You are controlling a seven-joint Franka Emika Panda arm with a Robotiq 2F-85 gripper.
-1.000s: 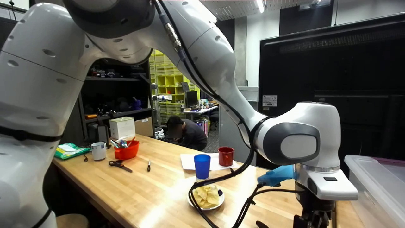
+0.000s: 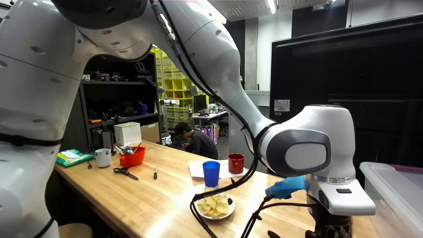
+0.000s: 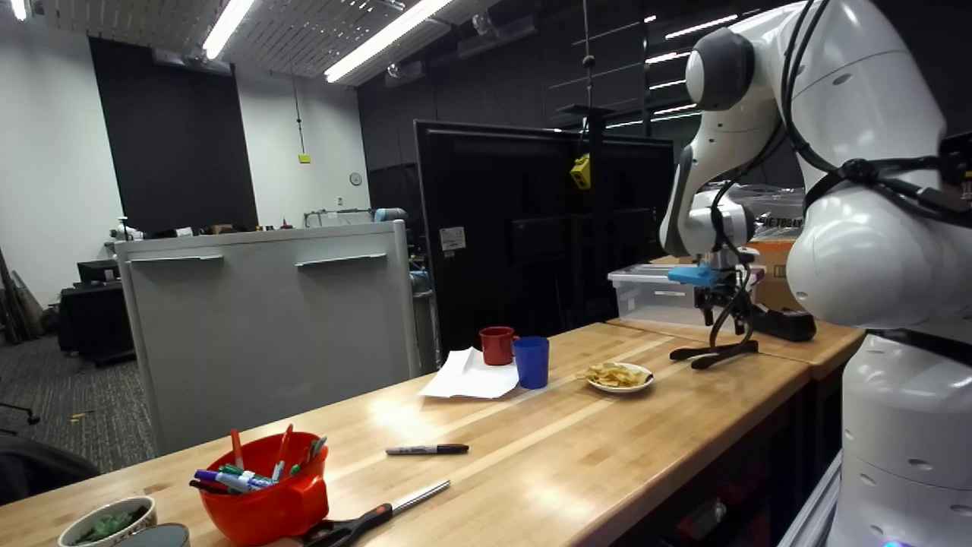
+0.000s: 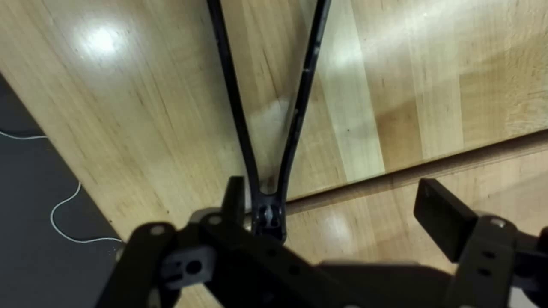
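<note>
My gripper is open over the table, with nothing held between its fingers. Black tongs [image 4: 238, 110] lie on the wood, their two arms spread in a V that points away from me in the wrist view. Their joined end sits close beside my left-hand finger [image 4: 234, 200], which partly hides it; I cannot tell whether they touch. The right-hand finger [image 4: 444, 220] stands well apart, above bare wood. In exterior view 2 the tongs [image 3: 712, 350] spread out below the gripper. Exterior view 1 cuts off the fingertips at its lower edge.
A plate of chips [image 3: 621, 377], a blue cup [image 3: 532, 363] and a red mug [image 3: 497, 346] stand farther along the table. A clear plastic bin [image 3: 651, 296] is behind the gripper. A seam crosses the wood near the fingers; the table's edge is to the left.
My hand has shifted slightly down in exterior view 1. The upper arm has swung somewhat left, and the cable loop moved with it. The chips, cup and mug have stayed put.
</note>
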